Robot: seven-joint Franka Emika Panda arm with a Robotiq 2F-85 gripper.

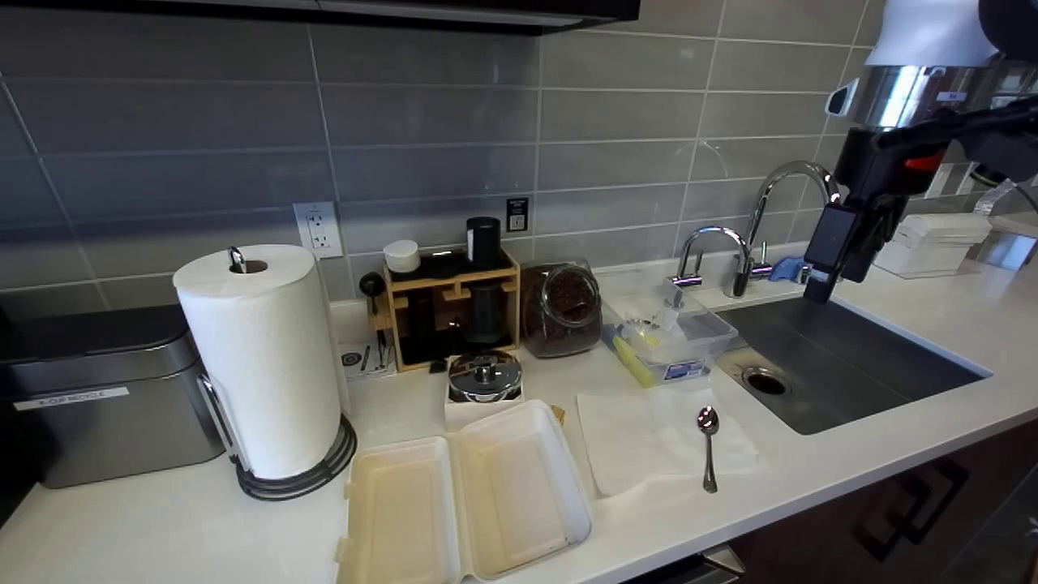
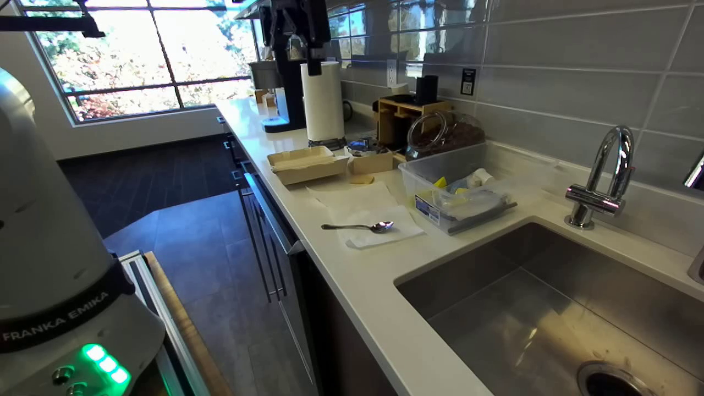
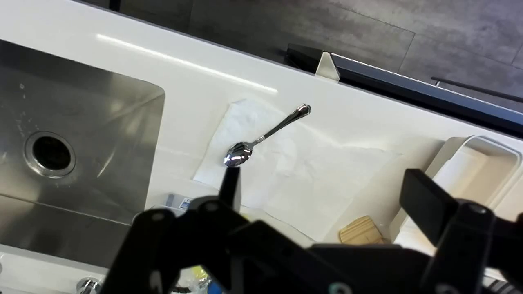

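A silver spoon (image 1: 708,446) lies on a white paper towel (image 1: 632,440) spread over the counter. In the wrist view the spoon (image 3: 267,134) shows whole, its bowl close to one fingertip in the picture. My gripper is open, its two dark fingers wide apart and nothing held between them. From exterior view 1 the gripper (image 1: 842,258) hangs well above the counter, in front of the sink. In exterior view 2 it shows at the top, high over the counter.
An open takeout box (image 1: 516,487) lies left of the towel. A clear plastic bin (image 1: 686,341) with small items stands behind it, beside the sink (image 1: 847,360) and faucets (image 1: 744,255). A paper towel roll (image 1: 263,360) and a wooden organizer (image 1: 452,292) stand farther left.
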